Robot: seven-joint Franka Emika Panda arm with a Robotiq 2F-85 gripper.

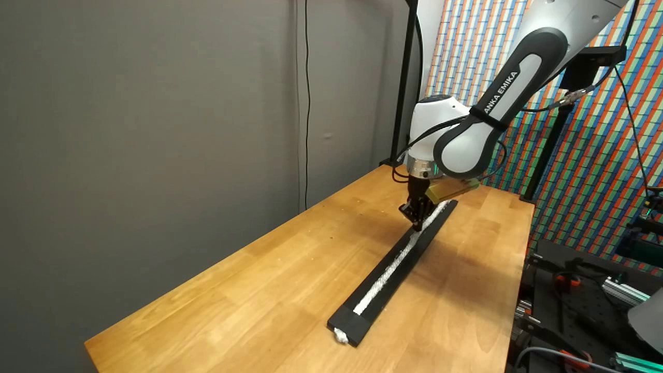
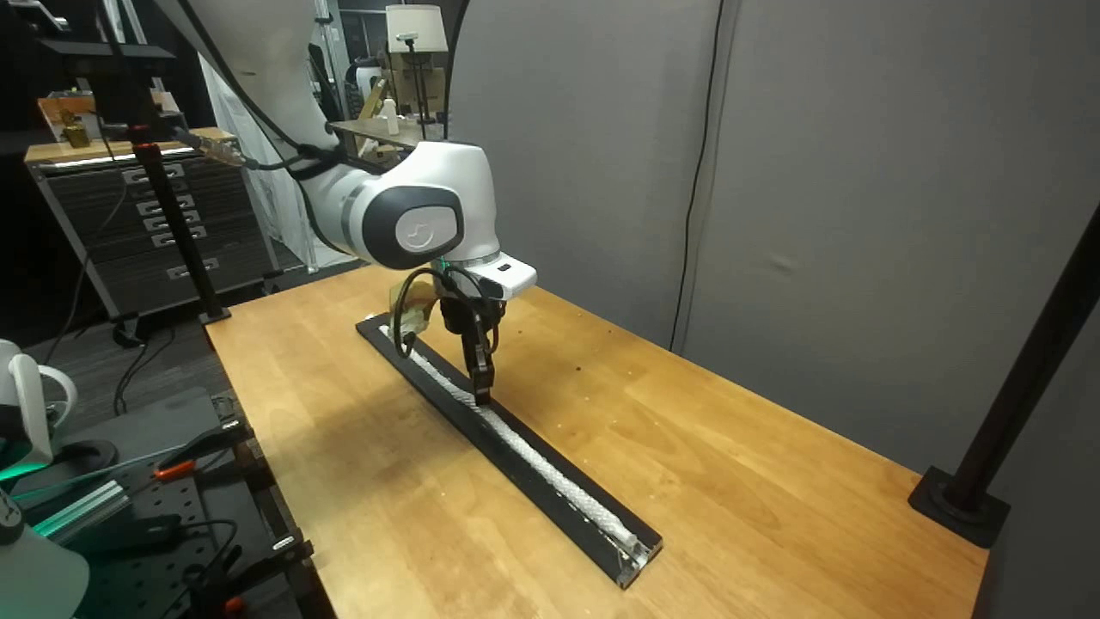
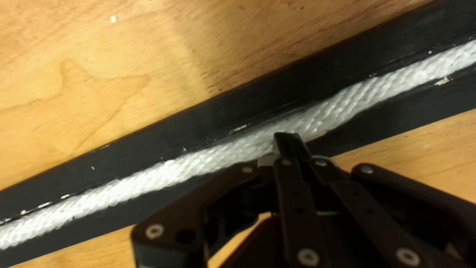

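A white braided rope [image 3: 169, 176] runs lengthwise along the groove of a long black channel [image 3: 147, 143] lying on the wooden table. One rope end pokes out past the channel's near end in exterior view 1. About midway along the channel, my gripper points down with its fingers together, tips at the rope. In exterior view 2 the gripper [image 2: 482, 397] meets the rope [image 2: 536, 462] from above. Nothing shows between the fingertips, though their undersides are hidden. Close to the tips, the rope bends slightly and a stretch of it looks flattened.
Bare wooden table [image 1: 248, 298] surrounds the channel on both sides. A black post [image 2: 980, 413] stands at a table corner in exterior view 2. Beyond the table's edge is a dark perforated board [image 2: 155, 557] with tools and clamps.
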